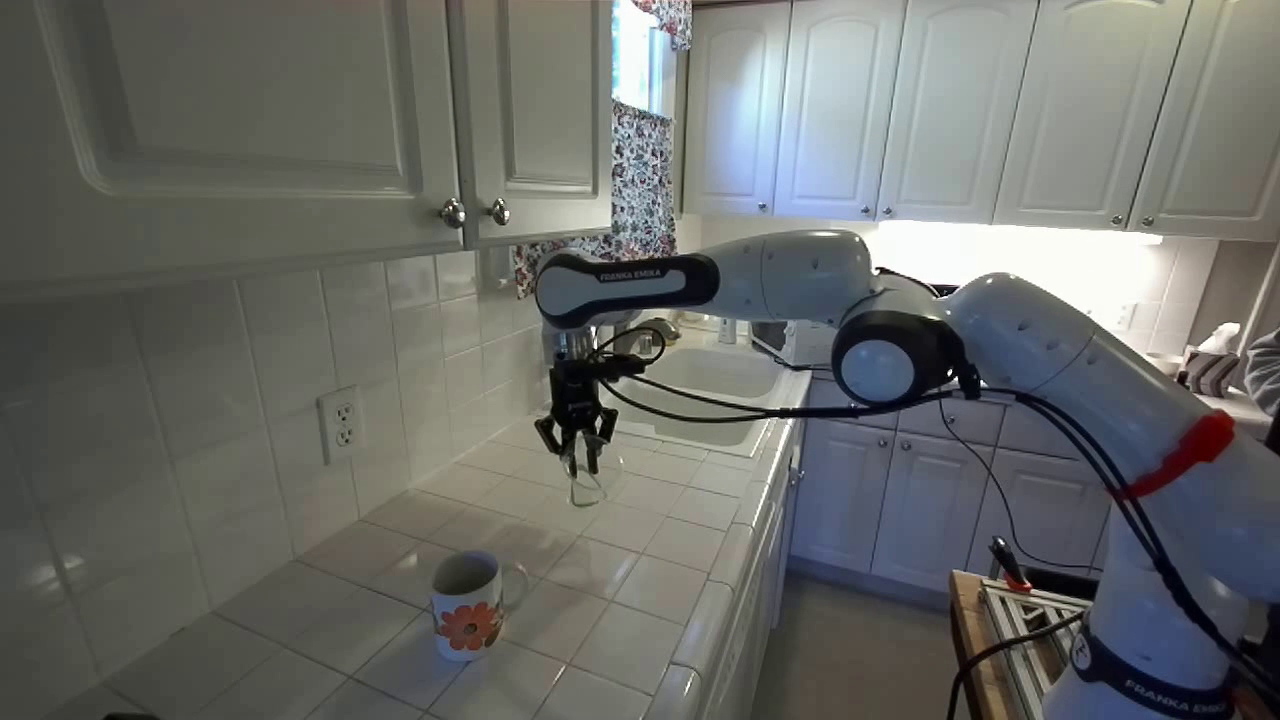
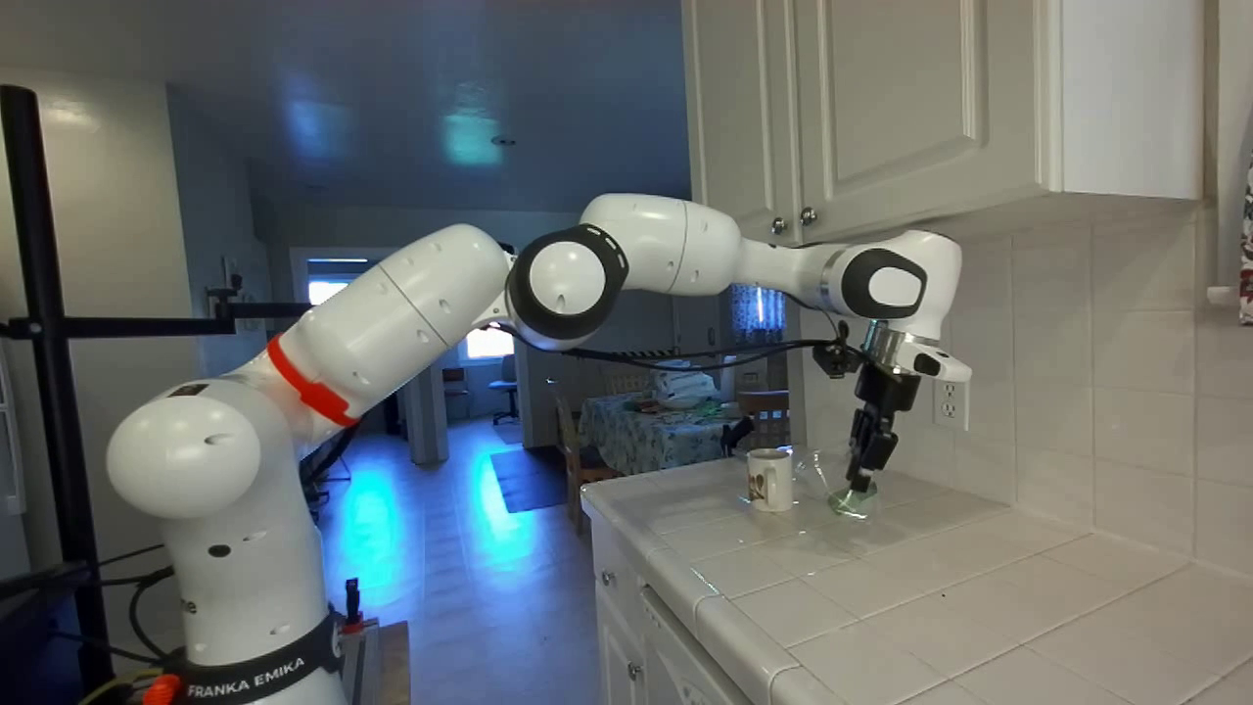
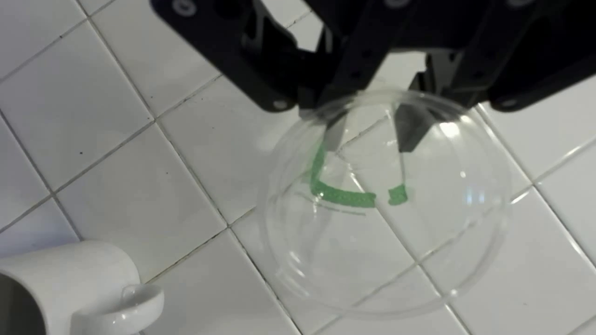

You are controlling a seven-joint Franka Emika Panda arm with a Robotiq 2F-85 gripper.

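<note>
A clear glass (image 3: pixel 357 268) with green marks on its lower part is in the wrist view, its wide round rim turned toward the camera. My gripper has its two fingers at the glass, seen partly through its wall. They are apart by some width, and the glass stays with them, so the gripper looks shut on it. Exactly how the fingers meet the wall is hard to make out through the reflections. From the first exterior view, the glass (image 1: pixel 585 490) hangs just below my gripper (image 1: pixel 581 462), over the tiled counter.
A white mug (image 1: pixel 465 606) with an orange flower stands upright on the counter (image 1: pixel 630 582), nearer the first exterior camera. The tiled wall (image 1: pixel 276 396) and upper cabinets (image 1: pixel 540 120) border the space. Behind the arm lies a sink (image 1: pixel 720 372). Counter tiles around the mug are bare.
</note>
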